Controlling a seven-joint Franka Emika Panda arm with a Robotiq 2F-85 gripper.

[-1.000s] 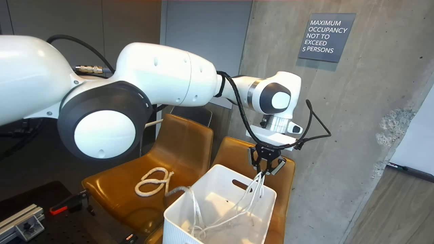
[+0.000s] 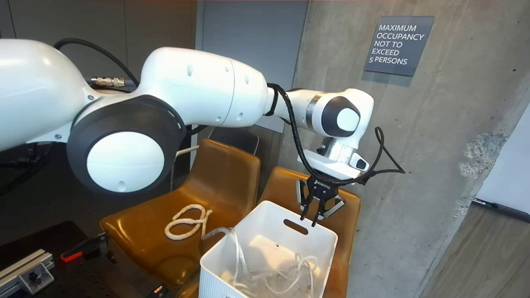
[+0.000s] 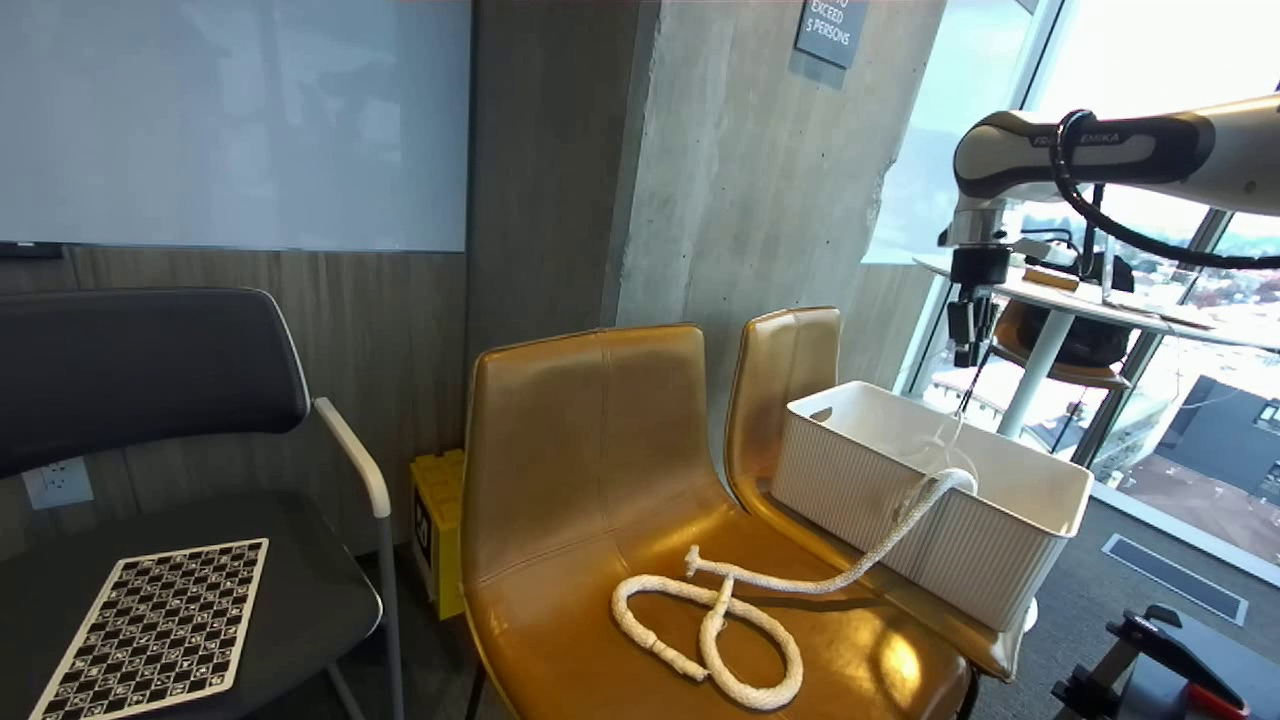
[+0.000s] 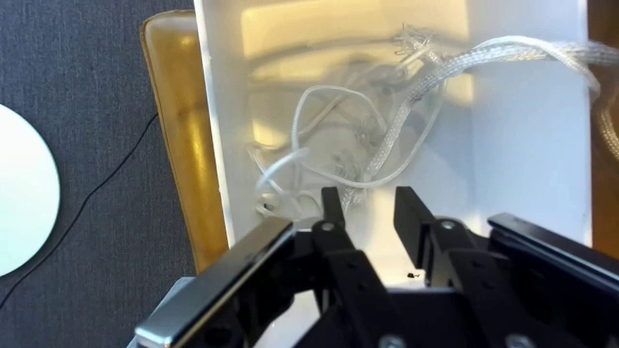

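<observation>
White cord strands (image 4: 371,184) lie loosely inside the white bin (image 2: 222,268), some blurred as if falling. A thick white rope (image 3: 840,581) joins them over the bin's side and runs down onto the brown chair seat, where it loops. Above the bin's far end hangs my gripper (image 2: 309,224), its fingers apart. In the wrist view the gripper points down into the bin with a clear gap between its black fingertips, and no cord lies between them. Exterior view 2 shows the gripper (image 3: 967,364) above the bin's rim.
The bin rests on a tan chair (image 2: 343,248), beside another brown chair (image 3: 588,456). A concrete wall (image 2: 437,124) stands behind the arm. At the lower left is a dark table (image 2: 74,283) with a clamp and metal rail.
The cord strands that hung from the gripper have dropped into the bin. The gripper's fingers have spread, and the arm has shifted slightly.
</observation>
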